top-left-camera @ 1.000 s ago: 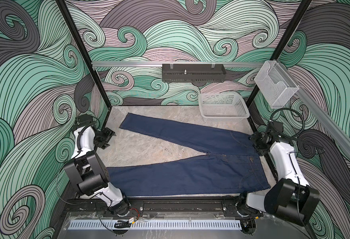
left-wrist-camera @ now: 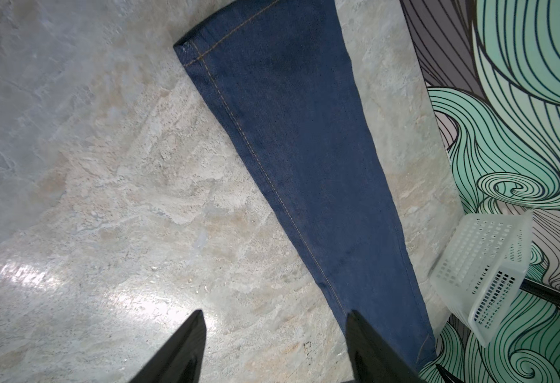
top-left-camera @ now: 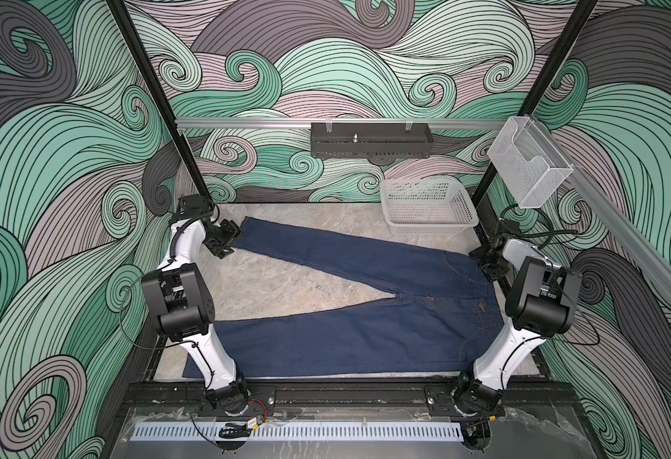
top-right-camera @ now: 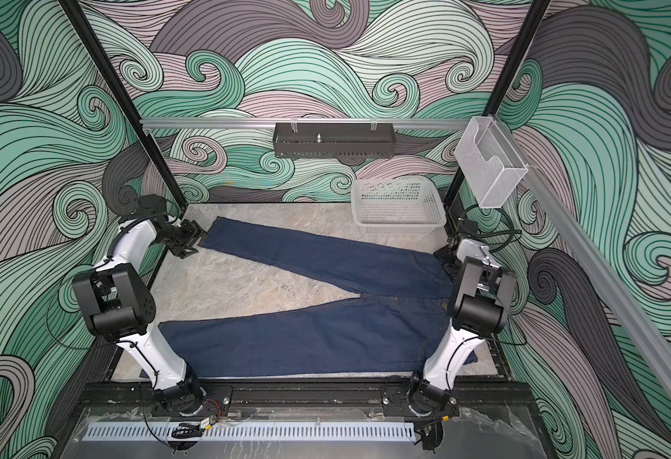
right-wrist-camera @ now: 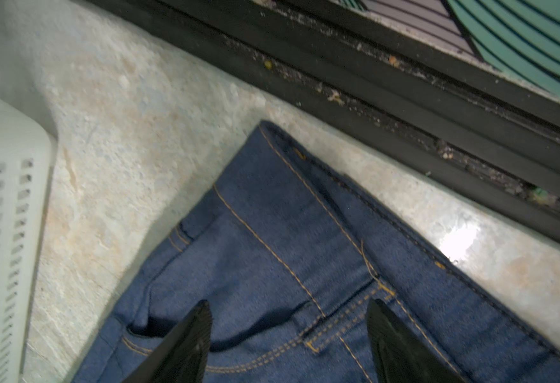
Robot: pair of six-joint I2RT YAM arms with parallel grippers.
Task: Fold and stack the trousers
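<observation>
Dark blue jeans (top-left-camera: pixel 335 336) lie spread flat on the marble table, legs pointing left in a V, waist at the right. My left gripper (top-left-camera: pixel 222 238) hangs open near the hem of the upper leg; in the left wrist view that hem (left-wrist-camera: pixel 248 32) lies ahead of its fingers, with nothing between them. My right gripper (top-left-camera: pixel 489 264) is over the upper corner of the waistband; in the right wrist view it is open above the seams and pocket of the jeans (right-wrist-camera: pixel 260 229), the corner pointing away from it.
A white perforated basket (top-left-camera: pixel 429 225) sits at the back right. A wire tray (top-left-camera: pixel 528 160) hangs on the right rail. Bare table (top-left-camera: pixel 289 287) shows between the legs and along the back. Dark frame rails edge the table.
Over the last second my left gripper has moved up and right toward the upper hem, and my right gripper has moved back and slightly left over the waist corner. The jeans look unchanged.
</observation>
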